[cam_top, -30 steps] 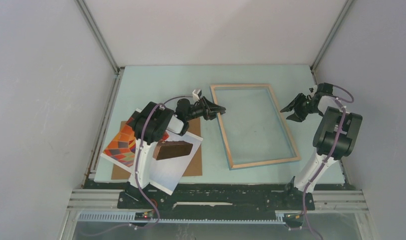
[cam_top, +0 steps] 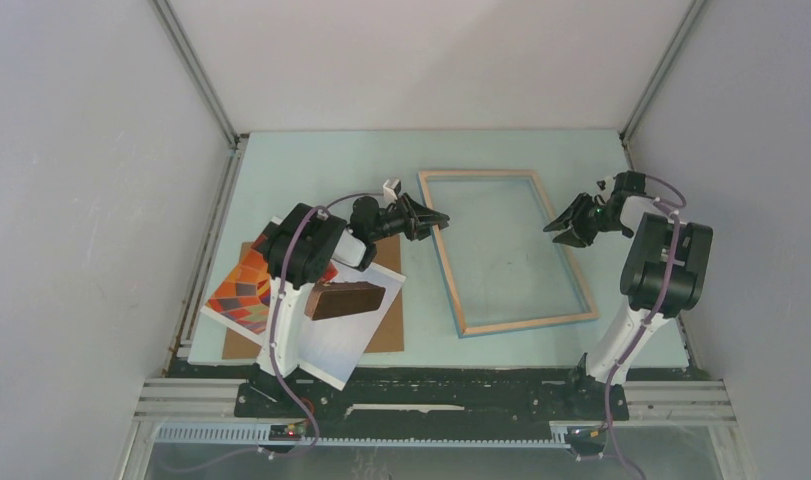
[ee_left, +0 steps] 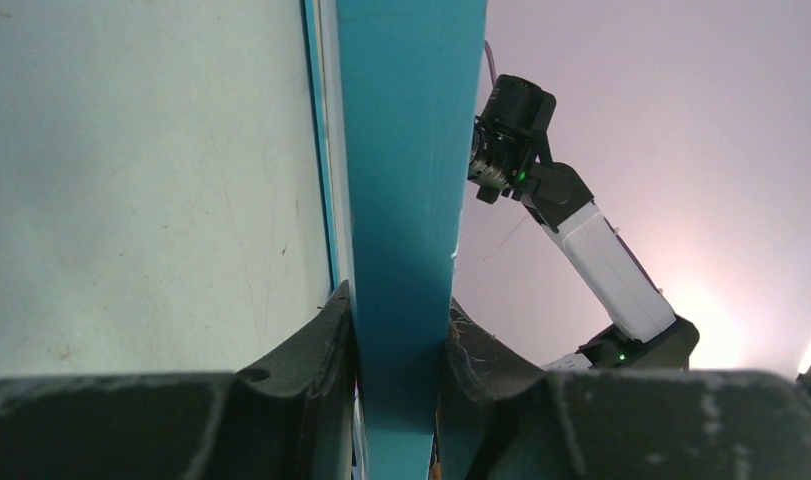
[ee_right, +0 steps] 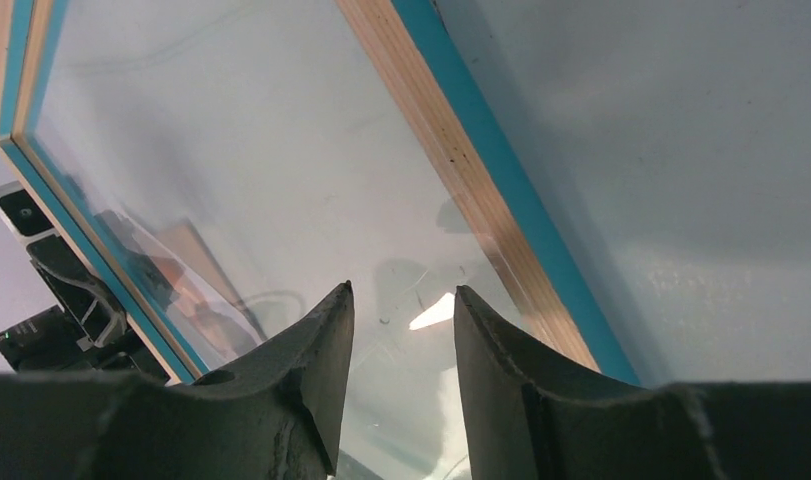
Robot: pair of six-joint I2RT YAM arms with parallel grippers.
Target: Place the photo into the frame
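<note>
The light wooden frame (cam_top: 508, 326) with blue sides is tilted, its left side raised off the table, a clear pane (cam_top: 506, 260) inside it. My left gripper (cam_top: 436, 222) is shut on its left rail; in the left wrist view the blue rail (ee_left: 406, 130) runs between the fingers. At the opposite rail, my right gripper (cam_top: 557, 233) stands open, fingers apart and empty. In the right wrist view the right rail (ee_right: 481, 200) passes beside and behind the right fingertip. A colourful photo (cam_top: 243, 297) lies at the left, partly hidden under the left arm.
A white sheet (cam_top: 346, 340) and a brown board (cam_top: 389, 335) overlap beside the photo, with a dark brown piece (cam_top: 346, 300) on the sheet. Clear tabletop (cam_top: 326, 160) lies behind the left arm.
My right gripper has moved left, from outside the frame to over its right rail. The frame has shifted very slightly left at its right side. The left arm has stayed in place.
</note>
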